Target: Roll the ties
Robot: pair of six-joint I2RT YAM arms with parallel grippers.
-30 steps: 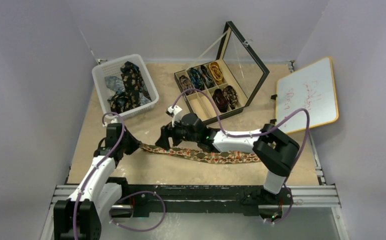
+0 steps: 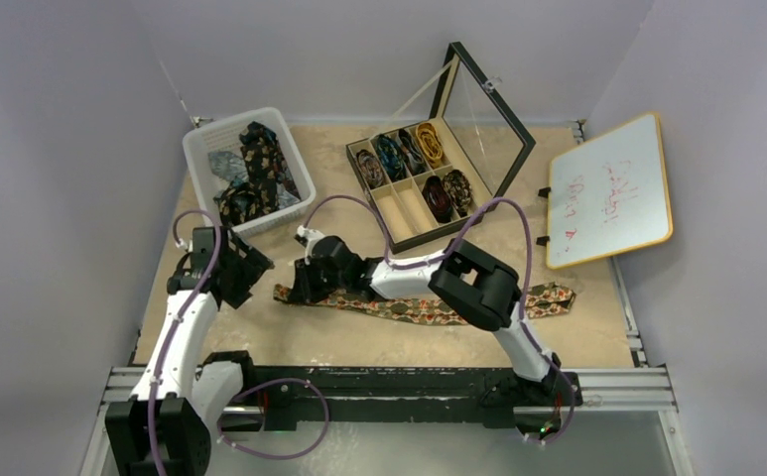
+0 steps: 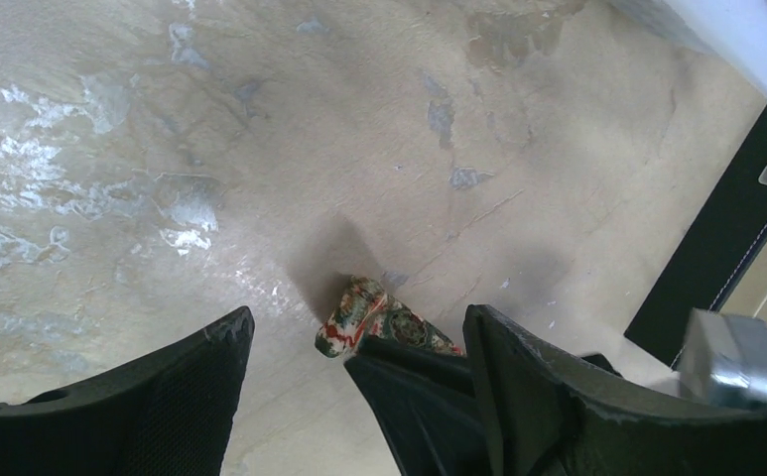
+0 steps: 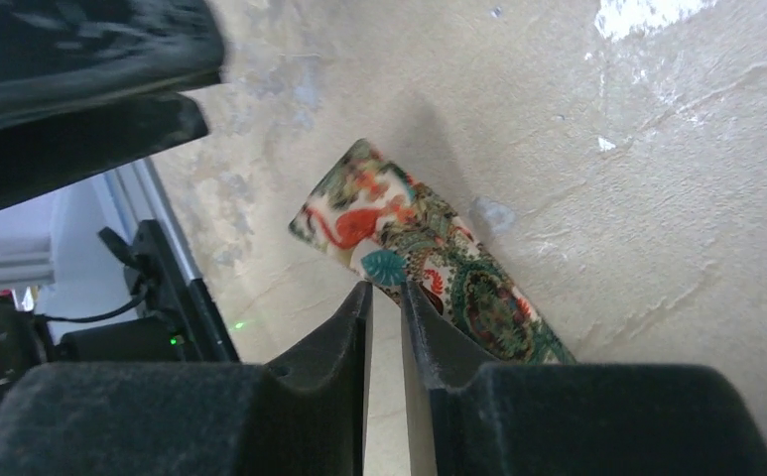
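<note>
A long patterned tie (image 2: 414,310) in red, green and cream lies stretched across the table. My right gripper (image 2: 302,296) is shut on it near its left end, and part of the arm covers the cloth. In the right wrist view the tie's short end (image 4: 354,213) sticks out past the fingertips (image 4: 359,297), which pinch its edge. My left gripper is open, its fingers wide apart, held up and left of that tie end (image 3: 354,315) with nothing between them.
A white basket (image 2: 295,164) of unrolled ties stands at the back left. Behind the right arm, an open lidded box (image 2: 404,238) holds several rolled ties, with some compartments empty. A whiteboard (image 2: 607,193) leans at the right. The front table strip is clear.
My left gripper let go of the tie's end, opened and drew back left. My right gripper moved left along the tie, came down and closed on it near the end.
</note>
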